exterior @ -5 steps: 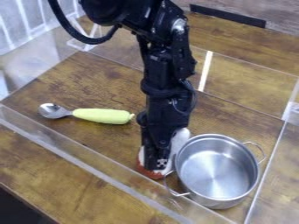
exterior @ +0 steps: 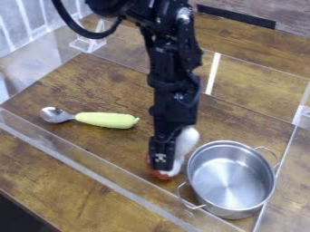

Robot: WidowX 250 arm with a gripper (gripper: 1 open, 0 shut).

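The black gripper (exterior: pixel 168 152) points down over a white and orange-red object (exterior: pixel 183 145) lying just left of a steel pot (exterior: pixel 231 181). The gripper's fingertips overlap that object, which is partly hidden behind them; whether they are open or closed on it is unclear.
A metal spoon with a pale yellow handle lies on the wooden table (exterior: pixel 67 181) at the left. A clear low rim runs along the front and right. The back of the table is clear.
The gripper has risen a little, uncovering more of the white part of the object beside the pot. The spoon looks unmoved; the pot has shifted slightly to the right.
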